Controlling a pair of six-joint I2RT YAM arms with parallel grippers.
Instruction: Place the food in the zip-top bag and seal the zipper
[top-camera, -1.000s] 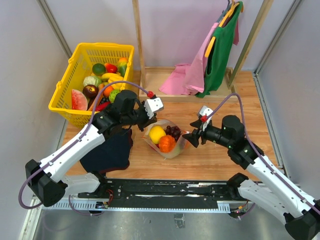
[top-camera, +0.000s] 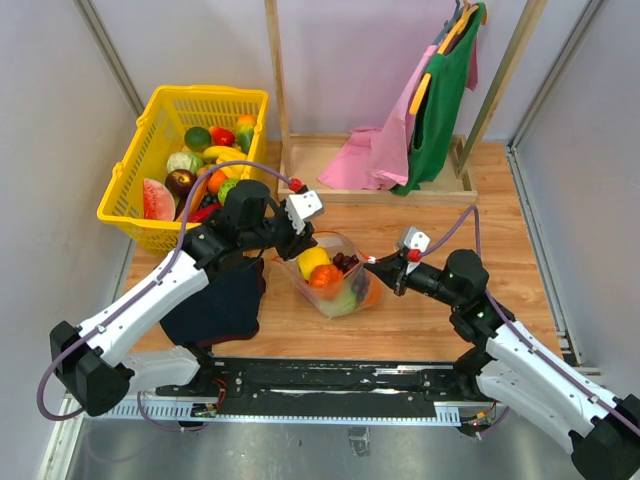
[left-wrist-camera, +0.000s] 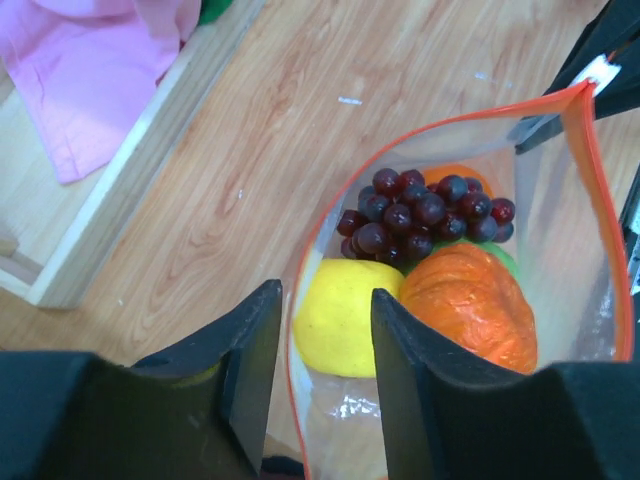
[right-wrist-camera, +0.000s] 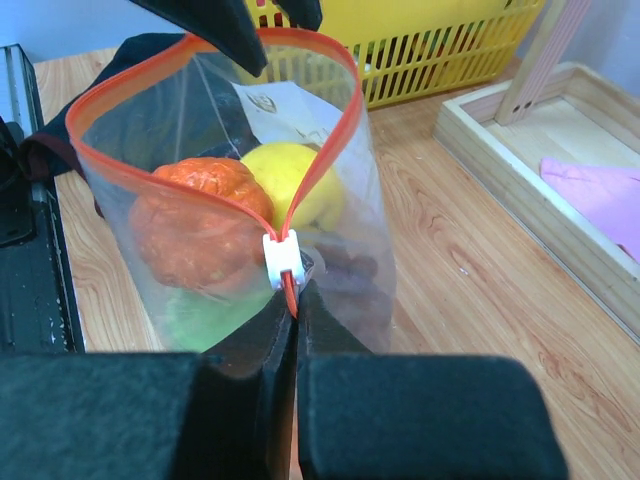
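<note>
The clear zip top bag (top-camera: 338, 303) stands open on the table, its orange zip rim spread wide. Inside it are a yellow fruit (left-wrist-camera: 343, 318), an orange pumpkin-like piece (left-wrist-camera: 470, 305), dark grapes (left-wrist-camera: 425, 212) and something green low down. My right gripper is shut on the orange zip end of the bag, just below the white slider (right-wrist-camera: 284, 259). My left gripper hangs over the opposite side of the mouth with its fingers apart. In the left wrist view the orange rim runs through the gap between them; contact cannot be made out.
A yellow basket (top-camera: 118, 212) full of produce stands at the back left. Dark folded cloth (top-camera: 215, 312) lies left of the bag. Behind is a wooden rack (top-camera: 300, 196) with pink and green garments. Bare table lies to the right.
My right gripper has come down and shut on the zip end at the bag's right. The bag has shifted, its near side now covering part of the fruit and its right side extending further. My left arm has barely moved.
</note>
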